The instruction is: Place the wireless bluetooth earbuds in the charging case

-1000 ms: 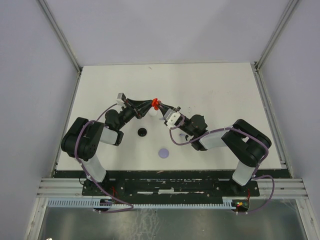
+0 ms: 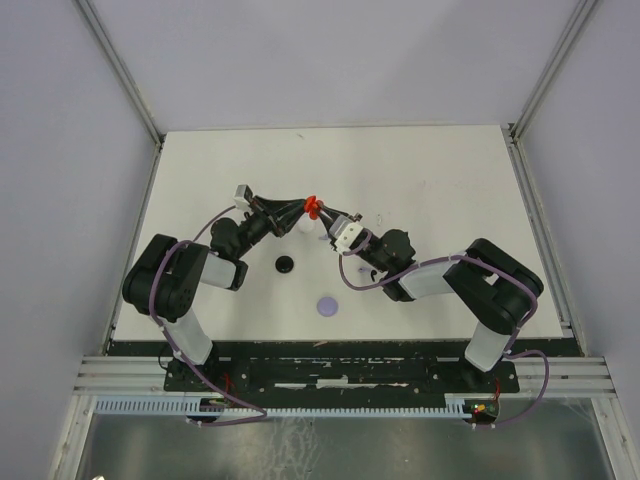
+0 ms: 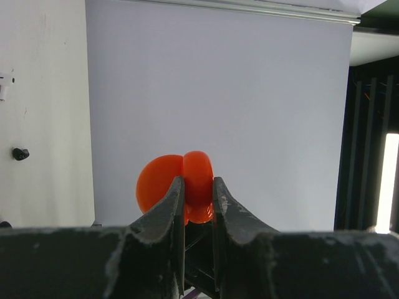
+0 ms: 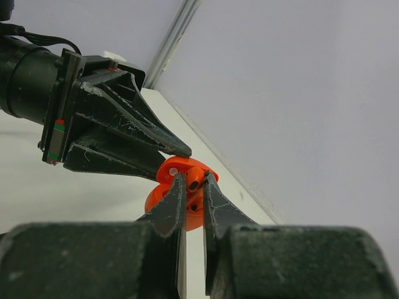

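A red-orange charging case (image 2: 312, 205) is held up between both grippers over the middle of the white board. In the left wrist view my left gripper is shut on the case (image 3: 159, 177). In the right wrist view the lid (image 4: 177, 163) is raised, with the left gripper's black fingers against it, and my right gripper is shut on a small red-orange earbud (image 4: 194, 175) at the case, which has dark recesses. How far the earbud sits in the case cannot be told.
On the board (image 2: 440, 170) lie a black round piece (image 2: 284, 264), a lilac disc (image 2: 327, 306) and a white piece (image 2: 306, 225). The back and right of the board are clear.
Both arms hold almost exactly their places; at most the red case and fingertips have shifted very slightly.
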